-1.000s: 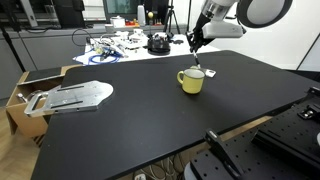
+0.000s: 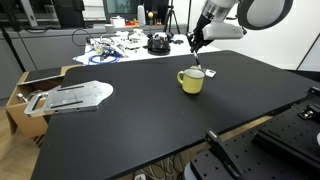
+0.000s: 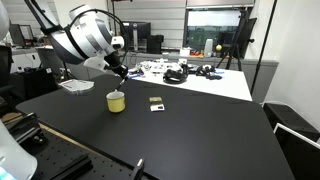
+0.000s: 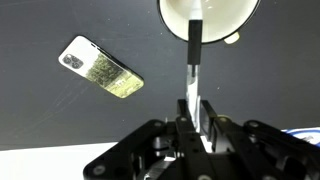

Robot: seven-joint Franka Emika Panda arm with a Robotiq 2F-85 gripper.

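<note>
A yellow mug [image 2: 191, 81] with a pale inside stands upright on the dark table; it is also plain in exterior view 2 [image 3: 116, 103]. Directly over it is my gripper [image 2: 193, 43], shut on a thin pen-like stick [image 4: 194, 55] with dark and light sections. The stick points down from the fingers, and in the wrist view its far end overlaps the mug's opening [image 4: 222, 14]. Whether that end is inside the mug or just above the rim, I cannot tell.
A phone [image 4: 101, 66] with a patterned lower half lies flat beside the mug. A flat silver-white tray [image 2: 80, 97] rests on the far side of the table from my arm. Cables and gear [image 2: 115, 46] clutter the back. Much of the tabletop is bare.
</note>
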